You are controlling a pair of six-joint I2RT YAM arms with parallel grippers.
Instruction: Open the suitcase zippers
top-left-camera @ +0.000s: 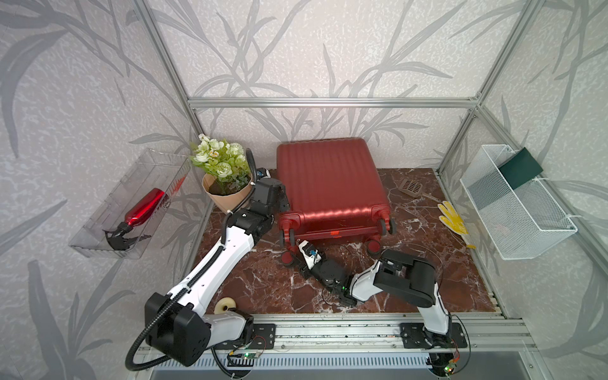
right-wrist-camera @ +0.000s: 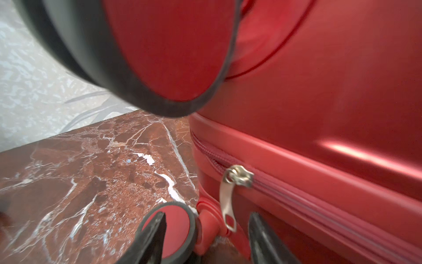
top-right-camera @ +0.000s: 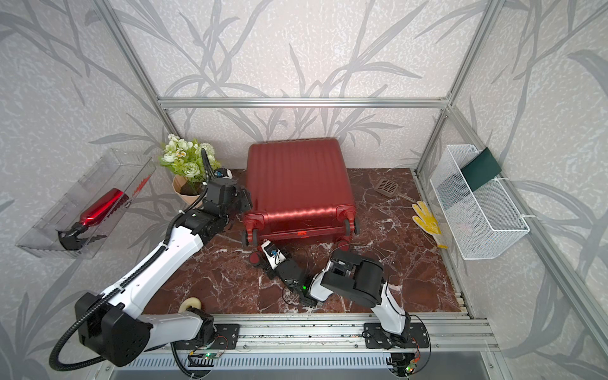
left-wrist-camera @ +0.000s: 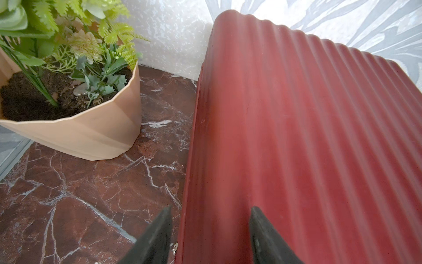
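A red ribbed suitcase lies on the marble floor, wheels toward the front. My left gripper stands open beside its upper left edge, seen blurred, with the suitcase's rounded corner beyond its fingers. In the right wrist view a silver zipper pull hangs from the zipper track along the suitcase's front side. My right gripper is open just in front of that pull, low between the wheels, with nothing held. A wheel looms above it.
A potted flower plant stands left of the suitcase. A yellow glove and a grate-like tool lie to the right. A clear bin hangs on the left wall, a white wire basket on the right.
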